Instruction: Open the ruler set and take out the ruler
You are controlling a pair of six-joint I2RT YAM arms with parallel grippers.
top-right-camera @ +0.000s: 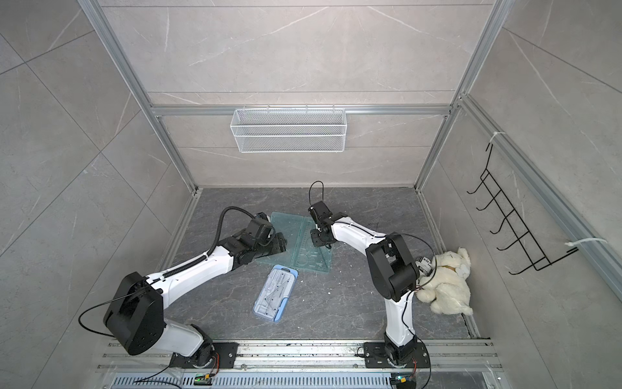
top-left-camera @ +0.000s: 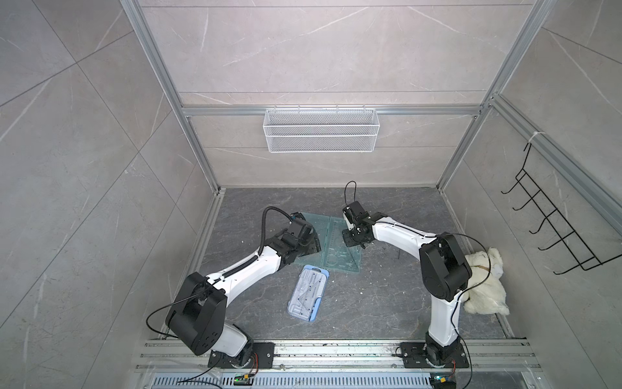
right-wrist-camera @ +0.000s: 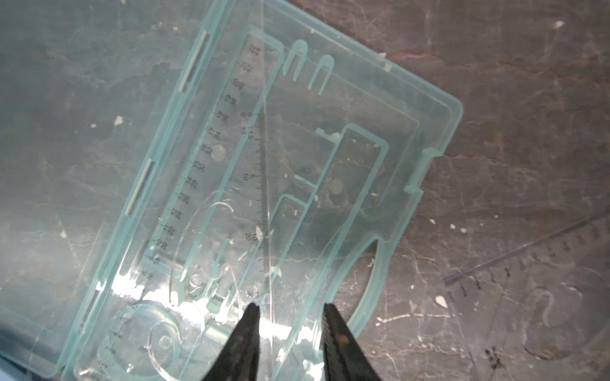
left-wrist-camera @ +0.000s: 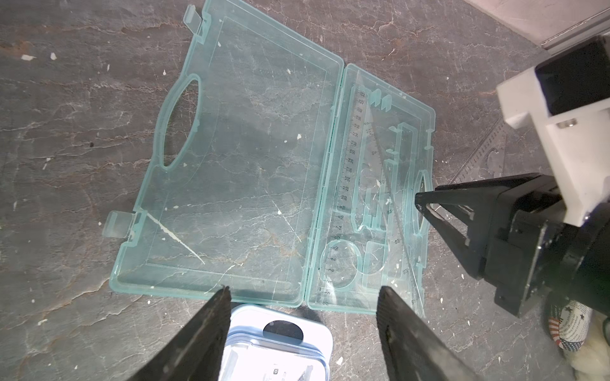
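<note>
The teal ruler case (left-wrist-camera: 235, 158) lies open on the floor, its lid flap to the left, its compartment side (right-wrist-camera: 375, 95) holding a clear straight ruler (left-wrist-camera: 349, 165). A long transparent edge runs from my right gripper across the compartment side; that gripper looks shut on this clear piece, probably a ruler or triangle, over the case's right edge. A second clear piece (right-wrist-camera: 527, 298) with scale marks lies on the floor right of the case. My left gripper hangs over the case's near edge, part open, nothing visible between its fingers.
A blue-rimmed case (top-left-camera: 304, 298) lies in front of the teal case. A plush toy (top-left-camera: 486, 285) sits at the right wall. A wire basket (top-left-camera: 320, 129) hangs on the back wall, a black hook rack (top-left-camera: 563, 233) on the right wall. The floor's back corners are clear.
</note>
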